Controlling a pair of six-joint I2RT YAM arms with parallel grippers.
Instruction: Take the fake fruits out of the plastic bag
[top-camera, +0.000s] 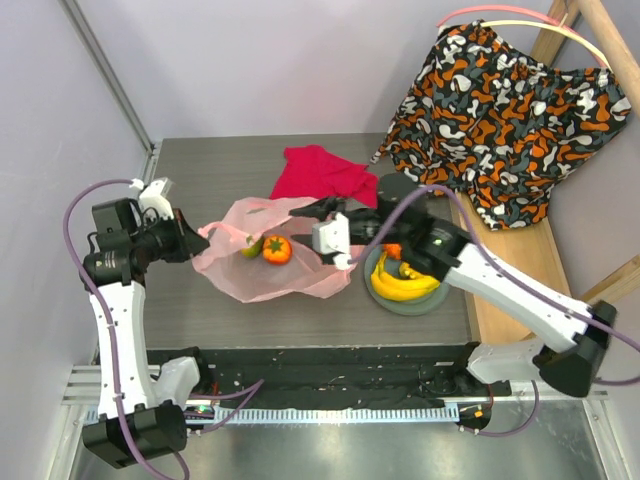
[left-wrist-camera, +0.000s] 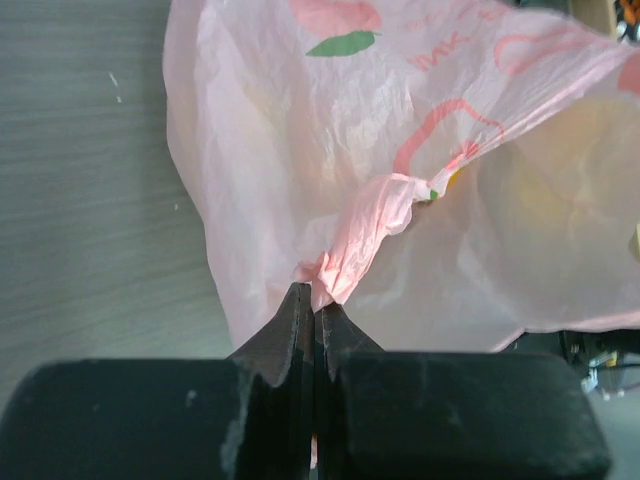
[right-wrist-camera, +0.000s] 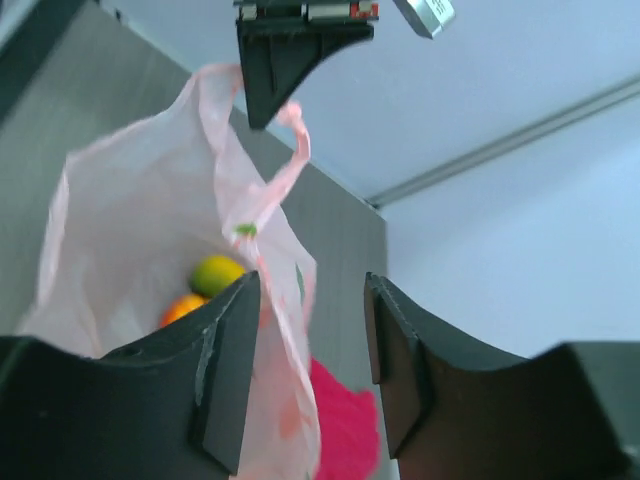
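Observation:
The pink plastic bag (top-camera: 230, 275) lies open mid-table, holding an orange persimmon-like fruit (top-camera: 277, 250) and a green-yellow fruit (top-camera: 250, 250), both also glimpsed in the right wrist view (right-wrist-camera: 215, 275). My left gripper (top-camera: 197, 246) is shut on the bag's twisted handle (left-wrist-camera: 365, 230) at its left end. My right gripper (top-camera: 308, 225) hovers over the bag's right part, fingers apart, with nothing seen held between them (right-wrist-camera: 316, 305).
A green plate (top-camera: 405, 305) with bananas (top-camera: 400, 287) and other fruit sits at right, partly hidden by my right arm. A red cloth (top-camera: 315, 170) lies behind the bag. Patterned fabric (top-camera: 500, 110) hangs at back right.

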